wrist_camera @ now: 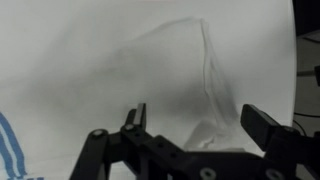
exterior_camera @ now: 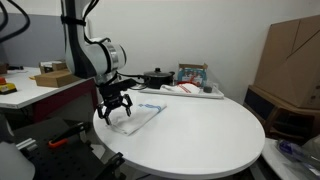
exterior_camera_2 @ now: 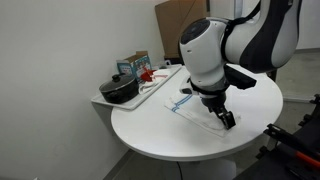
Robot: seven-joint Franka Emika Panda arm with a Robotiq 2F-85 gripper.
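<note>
A white cloth [exterior_camera: 143,116] with blue stripes lies on the white round table [exterior_camera: 200,135], near its left edge. In the wrist view the cloth [wrist_camera: 165,80] spreads below the fingers, with a raised fold on the right and the blue stripes [wrist_camera: 12,150] at lower left. My gripper stands open, its two fingers wide apart and nothing held between them. In exterior view 1 the gripper [exterior_camera: 115,113] is low over the cloth's near left end. Exterior view 2 has the gripper [exterior_camera_2: 222,117] just above the cloth [exterior_camera_2: 200,120]; contact cannot be made out.
A black pot [exterior_camera: 157,78] stands on a tray at the back, beside a box [exterior_camera: 192,74] with red items in front. The table's middle and right are clear. A stack of cardboard boxes [exterior_camera: 55,75] is beyond the right edge.
</note>
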